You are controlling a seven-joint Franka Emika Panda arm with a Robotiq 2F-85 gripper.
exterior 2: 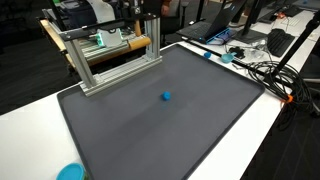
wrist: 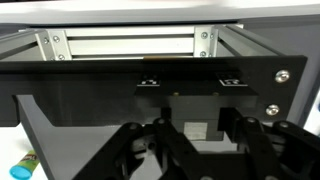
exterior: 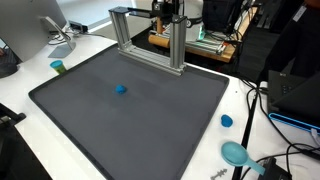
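In the wrist view my gripper is at the top edge of a black drawer-like front (wrist: 85, 95). Its two fingertips are apart, with a light grey patch between them that I cannot identify. Behind the front lies an open white-and-grey frame (wrist: 130, 47). The front belongs to a raised unit on light posts (exterior: 150, 55), seen at the back in exterior view 1 and at the upper left in exterior view 2 (exterior 2: 122, 75). In both exterior views the fingertips are too small and dark to make out.
A dark grey mat (exterior: 130, 120) fills the table's middle, mostly bare. On it lies a small blue object (exterior 2: 167, 97). A green can (exterior: 58, 67) stands by its far left corner. Beyond its right edge are another blue object (exterior: 226, 121), a teal bowl (exterior: 240, 155) and cables.
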